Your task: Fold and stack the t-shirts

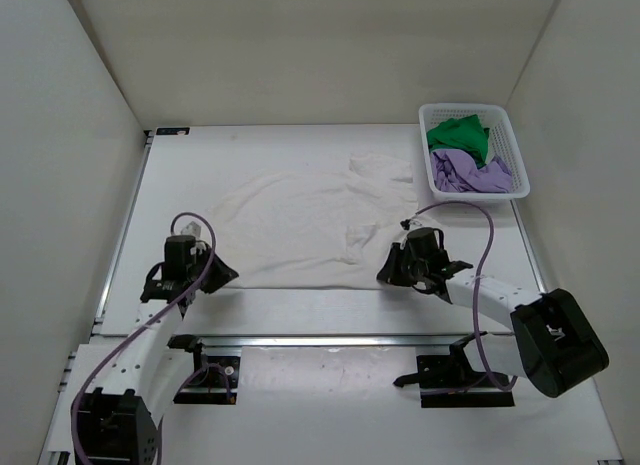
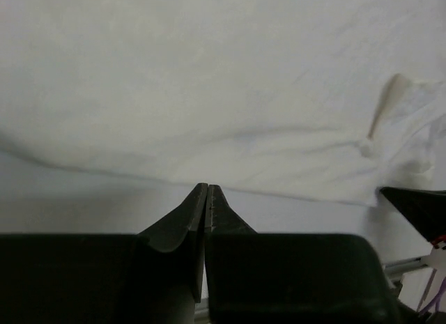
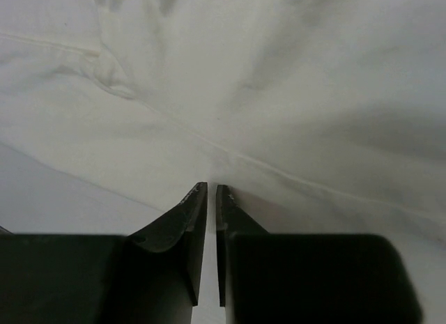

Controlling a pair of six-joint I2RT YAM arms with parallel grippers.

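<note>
A white t-shirt (image 1: 300, 220) lies spread on the white table, its near edge roughly straight, with a rumpled fold at its right side. At the near left corner, my left gripper (image 1: 235, 275) is low over the shirt's edge. In the left wrist view, the left fingers (image 2: 187, 214) meet at the tips; no cloth shows between them. Low on the near right part of the shirt is my right gripper (image 1: 383, 278). A narrow gap separates its fingers (image 3: 194, 204) in the right wrist view; whether cloth is pinched there is unclear.
A white basket (image 1: 426, 165) at the back right holds a green cloth (image 1: 460, 135) and a purple cloth (image 1: 468, 173). Bare table (image 1: 300, 310) runs along the front, in front of the shirt. More free surface lies at the back left.
</note>
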